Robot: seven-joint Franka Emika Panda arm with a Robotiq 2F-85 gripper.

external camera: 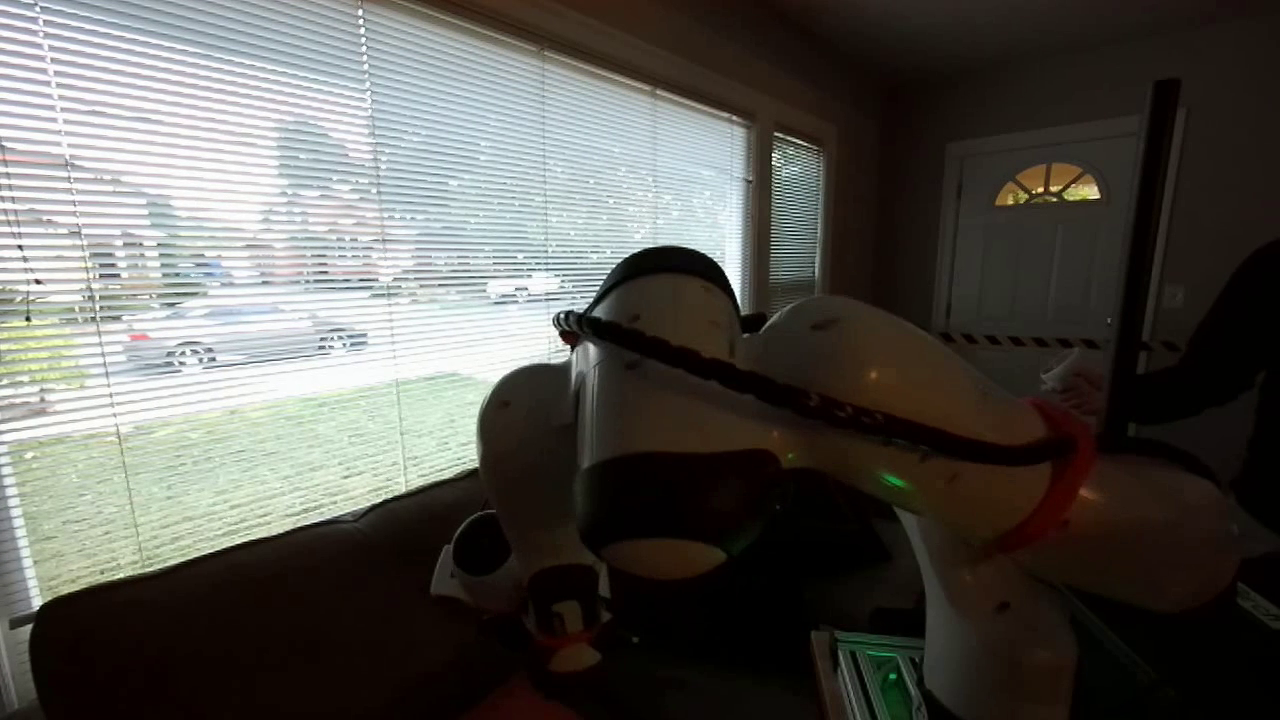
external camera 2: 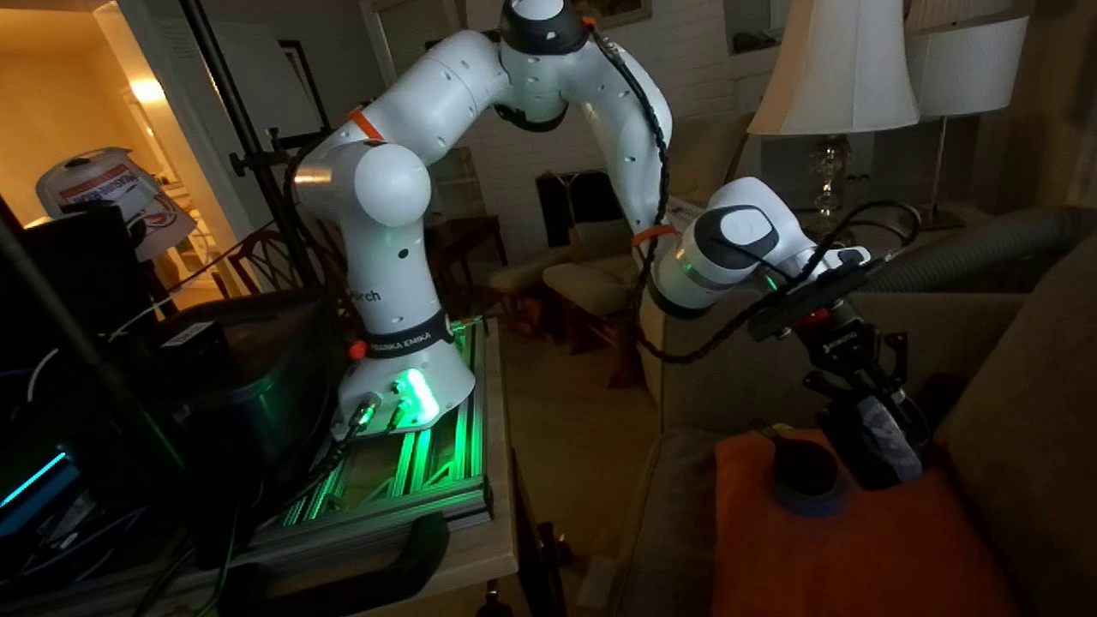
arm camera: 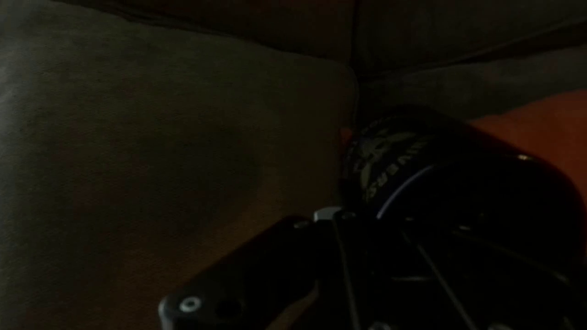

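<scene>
A dark mug [arm camera: 385, 159] with pale lettering and a printed figure lies tilted in the wrist view, its wide mouth facing the camera. My gripper is shut at the lettered side near the rim, holding the mug; shadow hides exactly how the fingers meet its wall. In exterior view 2 the mug [external camera 2: 886, 437] hangs from the downward-slanting gripper, at the right edge of an orange cushion [external camera 2: 756, 555]. A dark rounded item [external camera 2: 805, 464] with a bluish base rests on that cushion, left of the mug; what it is cannot be made out.
A brown couch [external camera 2: 987, 411] surrounds the cushion, its backrest close to the gripper on the right. The arm's base stands on a table [external camera 2: 494, 411] to the left. Two lamps stand behind the arm. Exterior view 1 is largely blocked by the arm.
</scene>
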